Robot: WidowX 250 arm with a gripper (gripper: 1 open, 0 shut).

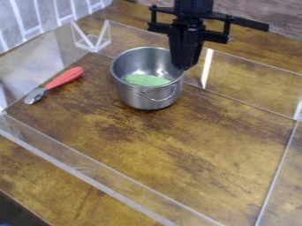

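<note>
A steel pot [147, 93] with a wire handle stands on the wooden table, a light green object [147, 79] lying inside it. The black gripper [181, 62] hangs above and behind the pot at its back right, shut, with nothing visible between its fingers. A red-handled utensil [65, 78] with a metal head lies to the left of the pot.
Clear low panels border the work area on the wooden table [200, 159]. The front and right of the surface are bare. A grey-and-white brick-patterned wall [35, 18] is at the back left.
</note>
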